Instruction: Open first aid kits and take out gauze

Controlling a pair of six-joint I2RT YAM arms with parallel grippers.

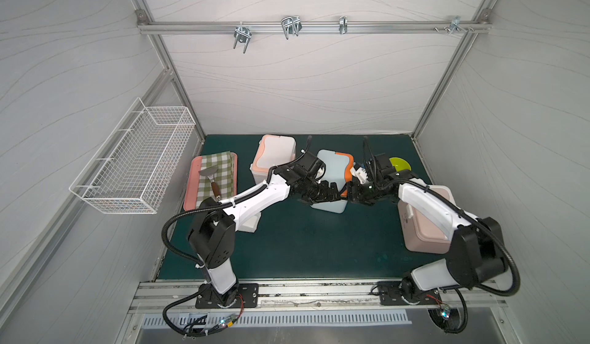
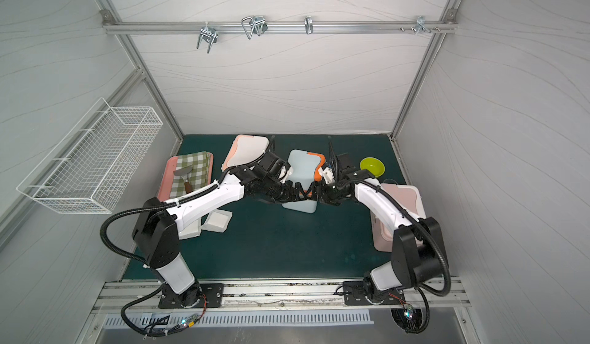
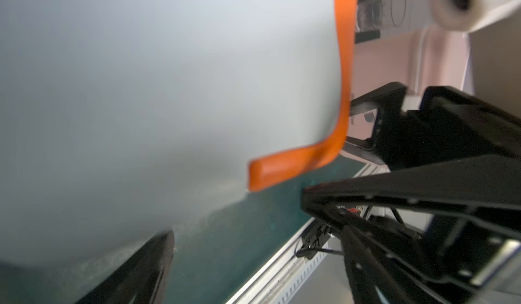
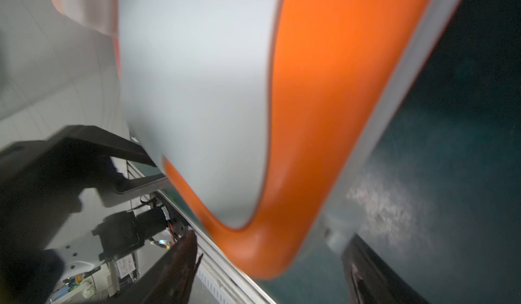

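A pale blue-grey kit [image 1: 335, 167] with orange trim [image 1: 345, 159] on its right side stands in the middle of the table, its lid shut. My left gripper [image 1: 328, 193] is over the kit's front part, fingers apart. In the left wrist view the kit's pale surface [image 3: 179, 86] fills the upper left, just beyond my open left gripper. My right gripper [image 1: 351, 193] is at the kit's front right corner. In the right wrist view its orange edge [image 4: 325, 86] runs down between the spread fingers of my right gripper. No gauze shows inside the kit.
A pale pink box [image 1: 274, 153] stands behind my left arm, another pink box [image 2: 384, 236] at the right. White blocks [image 2: 217, 220] lie front left, near a pink tray [image 2: 167, 178]. A green bowl [image 2: 371, 165] is back right. The front middle is clear.
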